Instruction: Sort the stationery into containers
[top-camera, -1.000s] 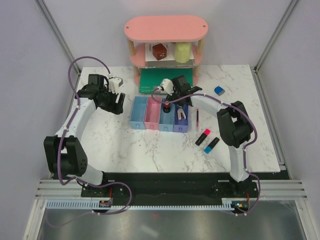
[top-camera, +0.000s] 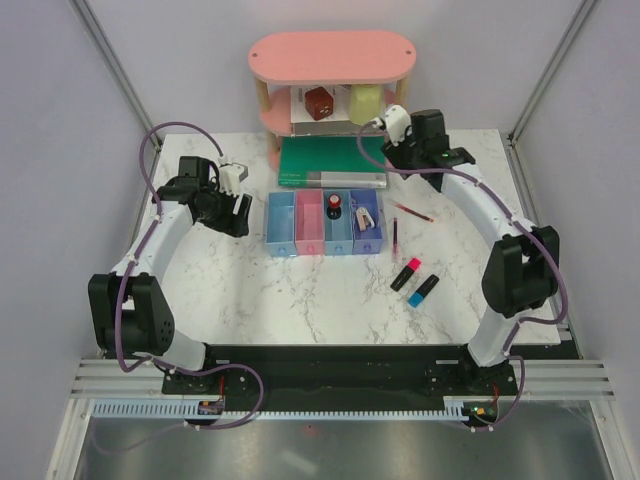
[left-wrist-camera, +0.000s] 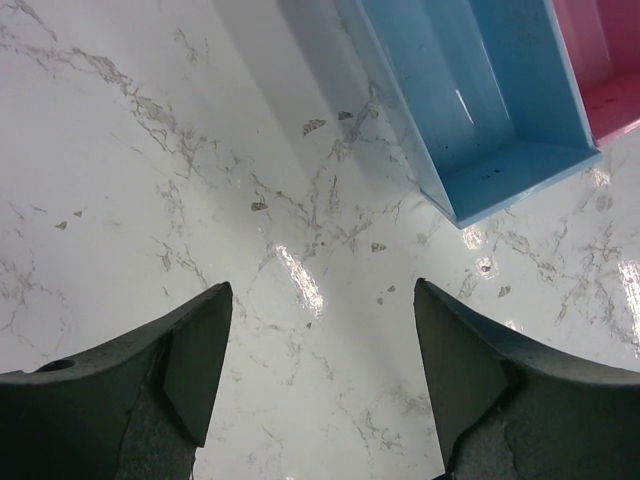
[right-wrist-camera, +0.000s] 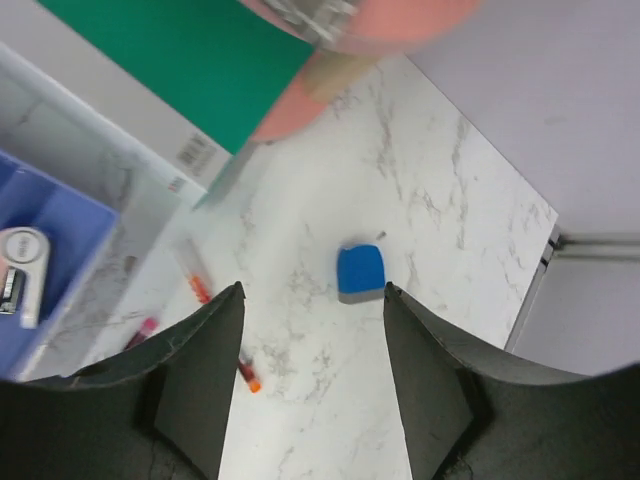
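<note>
Four small bins stand at centre: light blue (top-camera: 281, 223), pink (top-camera: 309, 225), blue (top-camera: 338, 238) with a dark, red-topped item (top-camera: 334, 208), and dark blue (top-camera: 367, 240) with a white item (top-camera: 363, 216). Right of them lie pens (top-camera: 414, 212) and two markers (top-camera: 405, 274). My right gripper hovers part open near a blue block (right-wrist-camera: 360, 265), nothing seen between its fingers. My left gripper is open over bare table left of the bins.
A pink-shelved rack (top-camera: 332, 50) with a green board (top-camera: 331, 155) stands at the back. The table front and left are clear.
My right arm has swung right from above the bins toward the blue block. The left gripper has shifted slightly toward the front. The bins have moved slightly from where they were a second ago.
</note>
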